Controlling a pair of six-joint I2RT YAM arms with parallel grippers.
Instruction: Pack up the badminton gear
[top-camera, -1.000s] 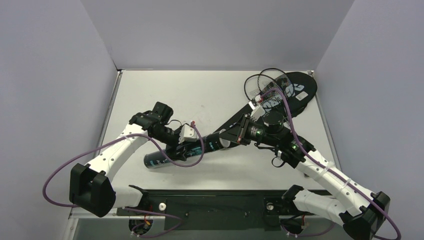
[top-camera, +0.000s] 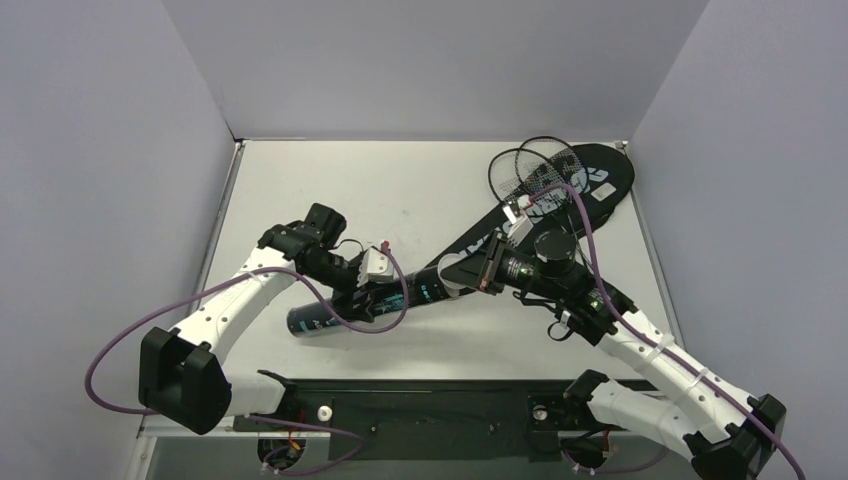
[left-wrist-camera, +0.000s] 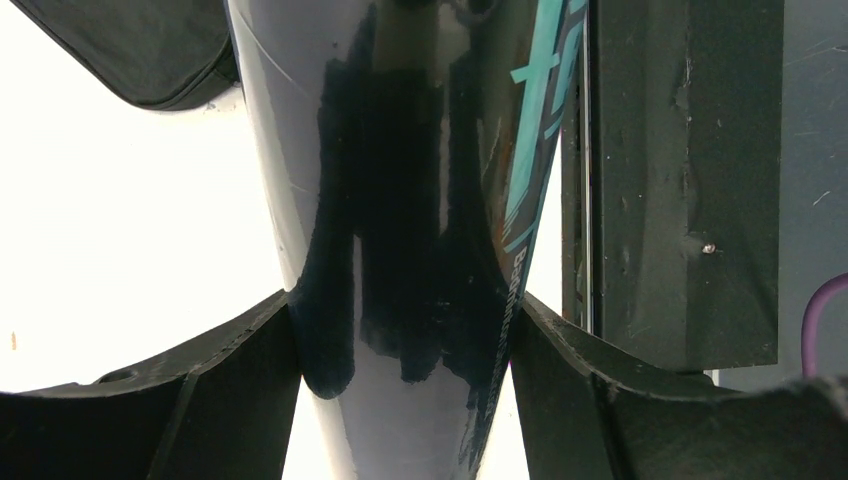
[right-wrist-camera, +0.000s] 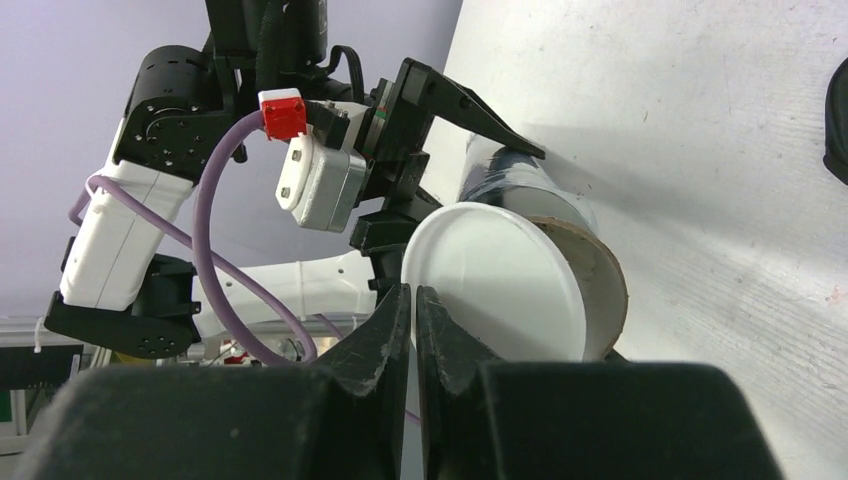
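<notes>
A dark shuttlecock tube (top-camera: 312, 318) lies slantwise across the front of the table. My left gripper is around it, one finger against each side in the left wrist view. At the tube's right end, a white lid (right-wrist-camera: 490, 275) sits askew over the mouth, leaving the brown inner wall partly exposed in the right wrist view. My right gripper is shut at the lid's edge, its fingertips together on the rim. The lid's thin rim is pinched between them.
Two rackets (top-camera: 520, 172) lie on a black racket bag (top-camera: 612, 172) at the back right; the bag stretches toward the tube. The table's back left (top-camera: 310, 180) is bare. A dark green ledge (top-camera: 430, 410) runs along the front.
The right gripper has shifted slightly right, away from the lid's middle, and more of the white lid shows. The left arm and the tube have stayed in place.
</notes>
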